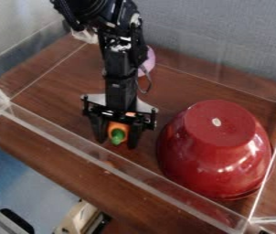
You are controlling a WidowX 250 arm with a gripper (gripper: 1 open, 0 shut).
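Observation:
An orange carrot with a green top (119, 133) is low on the wooden floor of a clear-walled tray, near its front wall. My black gripper (116, 128) is down around it, a finger on either side; whether it grips the carrot firmly is hard to tell. A red bowl (214, 151) lies upside down to the right of the gripper.
A purple object (148, 62) sits behind the arm, partly hidden. Clear plastic walls (202, 207) border the wooden surface (55, 91), whose back left and back right are largely free. Beyond the front edge is a lower floor.

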